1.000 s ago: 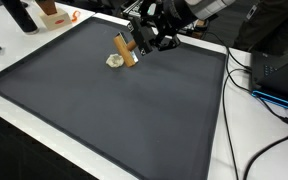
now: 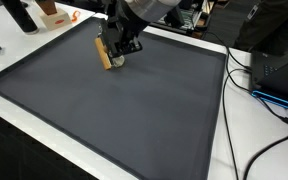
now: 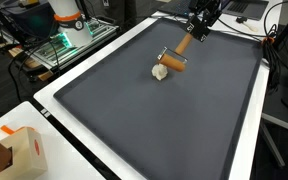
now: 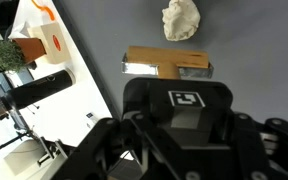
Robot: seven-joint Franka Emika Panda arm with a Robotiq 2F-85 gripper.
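Note:
My gripper (image 3: 198, 22) is shut on a wooden T-shaped tool (image 3: 185, 46), which slants down with its crosspiece lowest. A whitish crumpled lump (image 3: 160, 72) lies on the dark grey board just beside that crosspiece. From the wrist, the wooden crosspiece (image 4: 168, 62) juts out past the gripper, with the lump (image 4: 181, 19) a short gap beyond it. In exterior view 1 the tool (image 2: 102, 53) stands left of the lump (image 2: 118, 61), which the gripper partly covers. Whether the crosspiece touches the board cannot be told.
The grey board (image 2: 134, 115) is otherwise bare, with wide free room in its middle. Containers (image 2: 52, 14) stand beyond its far left corner. Black cables (image 2: 227, 110) run along its right side.
In exterior view 1 my gripper has moved left with the tool. The tool has gone from the right of the lump to its left. The lump stays in nearly the same place.

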